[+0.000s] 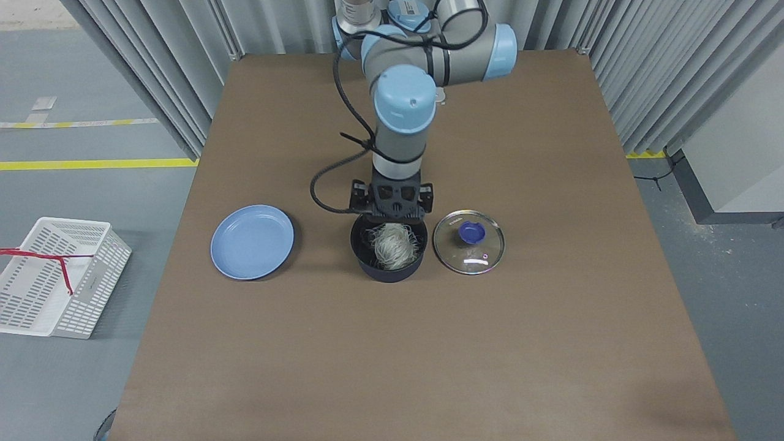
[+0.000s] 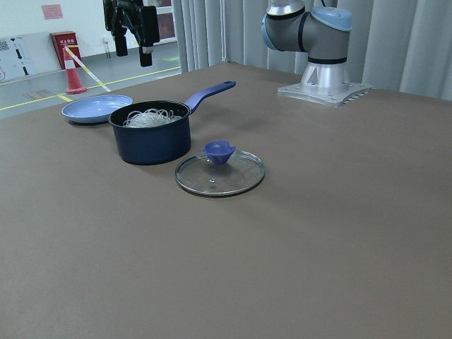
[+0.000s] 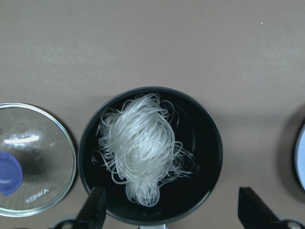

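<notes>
A dark pot [image 2: 153, 145] with a blue handle holds white noodles [image 3: 143, 143], seen from directly above in the wrist view. My gripper is over the pot, open, with its two fingers wide apart and nothing between them; in the left view it [image 2: 133, 49] hangs well above the pot. A glass lid [image 1: 470, 257] with a blue knob lies on the table beside the pot. A blue plate [image 1: 252, 242] sits on the pot's other side, apart from it.
The brown table [image 1: 426, 353] is clear in front and around these items. The arm's base [image 2: 323, 92] stands at the back. A white basket [image 1: 103, 294] with red straps is on the floor left of the table.
</notes>
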